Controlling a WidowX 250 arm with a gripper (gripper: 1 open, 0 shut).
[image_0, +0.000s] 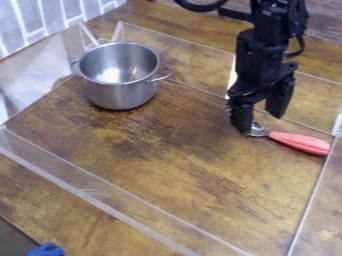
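My black gripper (261, 111) is lowered over a spoon with a pink handle (299, 142) at the right of the camera view. Its fingers stand apart, open, the left one at the spoon's metal end, which it partly hides. A steel pot (120, 92) with two side handles stands at the upper left, apart from the spoon.
Clear plastic walls border the wooden work surface (160, 180). The middle and front of the surface are clear. A small blue object (44, 249) is at the bottom left corner.
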